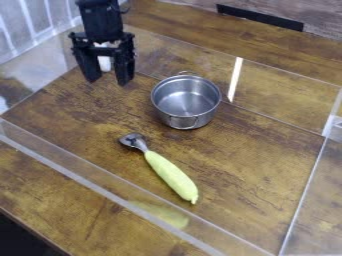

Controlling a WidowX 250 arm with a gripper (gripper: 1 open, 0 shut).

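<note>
My black gripper [104, 70] is at the upper left, low over the wooden table, with its fingers apart; a small white object [106, 62] shows partly behind it. To its right sits a steel pot [186, 100]. Below the pot lies a pale yellow-green elongated item [171, 175] with a small metal utensil-like piece [131, 141] at its upper end.
The wooden table [274, 170] is clear on the right and at the lower left. Clear transparent panels border the area on the sides and front. A thin white strip [235, 78] stands right of the pot.
</note>
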